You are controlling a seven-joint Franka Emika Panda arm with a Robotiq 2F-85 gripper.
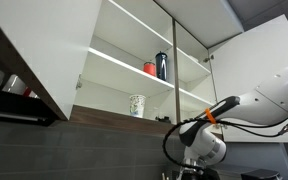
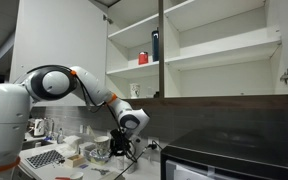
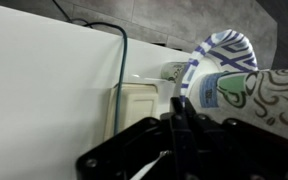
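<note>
My gripper looks shut in the wrist view, its dark fingertips close together. Its tips hold the rim of a blue-and-white bowl, in which stands a patterned cup (image 3: pixel 274 100) with brown swirls and a green mark; the thin edge is between them. Behind the cup shows the bowl's blue-and-white patterned inside. In exterior view 2 the gripper (image 2: pixel 120 152) is low over the counter, its tips too small to make out. Only the upper part of the gripper shows at the lower edge of exterior view 1.
A beige container (image 3: pixel 136 108) and a teal cable (image 3: pixel 122 72) lie to the left in the wrist view. Open shelves (image 1: pixel 114 72) hang above, with a white patterned cup (image 1: pixel 137 105) and a dark bottle (image 1: pixel 162 66). A black microwave (image 2: pixel 229 145) occupies the right.
</note>
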